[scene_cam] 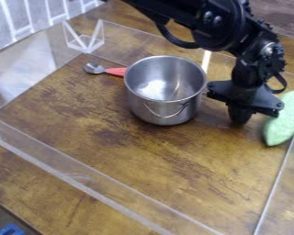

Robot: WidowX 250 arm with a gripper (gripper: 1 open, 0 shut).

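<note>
A steel pot (164, 87) with a wire handle stands near the middle of the wooden table (113, 165). Just right of it, low over the table, is my black gripper (242, 115), with its fingertips pointing down; it looks shut, and I see nothing held in it. A pale green cloth-like item (283, 119) lies at its right side, close against it. Behind and left of the pot lies a utensil with a red handle (113, 71) and a metal head.
Clear plastic walls (82, 184) border the work area. The front and left of the table are open. A small blue object (7, 229) shows at the lower left corner.
</note>
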